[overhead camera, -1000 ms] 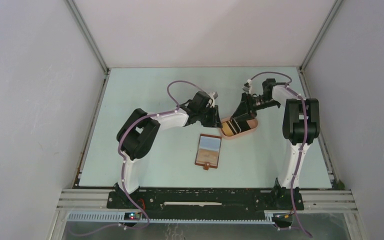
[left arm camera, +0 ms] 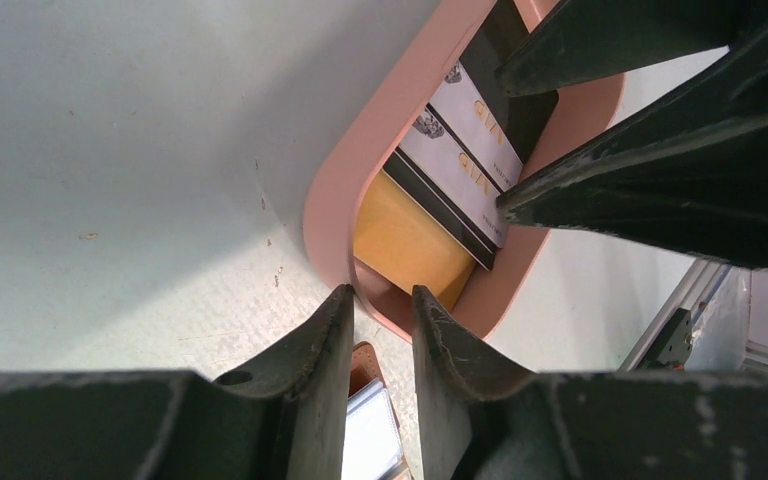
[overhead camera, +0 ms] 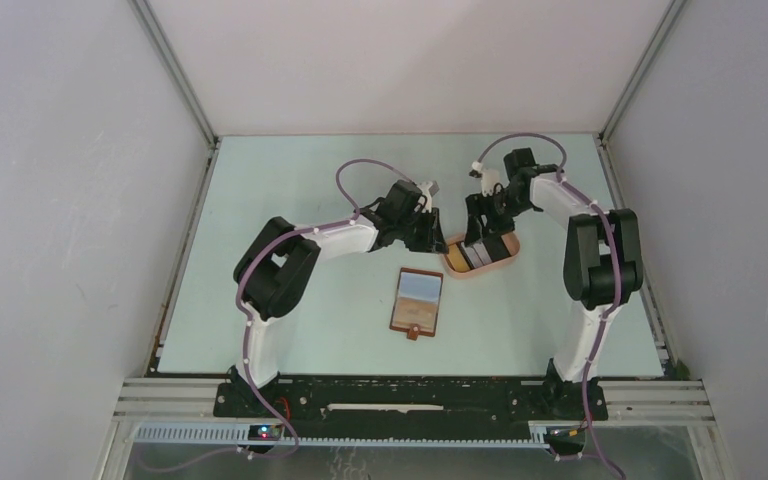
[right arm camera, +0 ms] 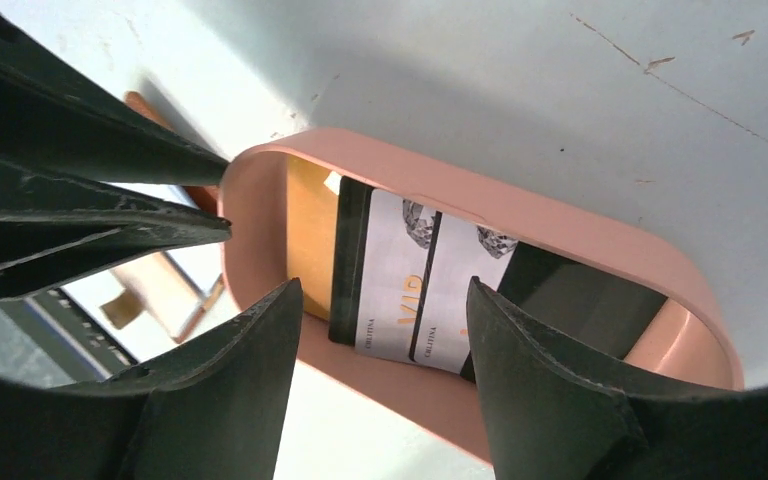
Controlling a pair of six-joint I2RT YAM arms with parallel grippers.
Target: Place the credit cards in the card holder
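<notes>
A pink oval box (overhead camera: 501,263) holds several cards lying in a row: a gold one (right arm camera: 311,238), a thin black edge beside it, two white cards (right arm camera: 388,275) with gold lettering, and dark ones (right arm camera: 585,300). My left gripper is shut on the box's end wall, at the gold card's end. Over the box, my right gripper stands part open; its fingers (right arm camera: 250,335) straddle the white cards in view, and nothing is held between them. The brown card holder (overhead camera: 415,313) with a pale clear window lies flat, in front of the box.
Both arms come close together over the box; the right fingers (left arm camera: 630,130) loom large in the left wrist view. Pale table (overhead camera: 340,320) is bare left of the holder and to the front right.
My right gripper has moved left and swung to a steeper stance over the box. More white card face shows in the box now. The left gripper and the holder look nearly still.
</notes>
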